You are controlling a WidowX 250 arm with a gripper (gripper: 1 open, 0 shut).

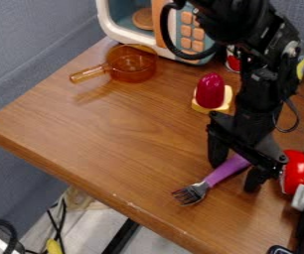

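Note:
My gripper [238, 169] is low over the right side of the wooden table, around the purple handle of a fork [215, 180]. The fork's metal tines point toward the lower left. The fingers straddle the handle's upper end; whether they grip it I cannot tell.
An orange pot [131, 65] sits at the back left, before a toy microwave [121, 15]. A red object on a yellow base [211, 93] stands behind the gripper. A red cylinder [297, 172] and dark items crowd the right edge. The table's left half is clear except for the orange pot.

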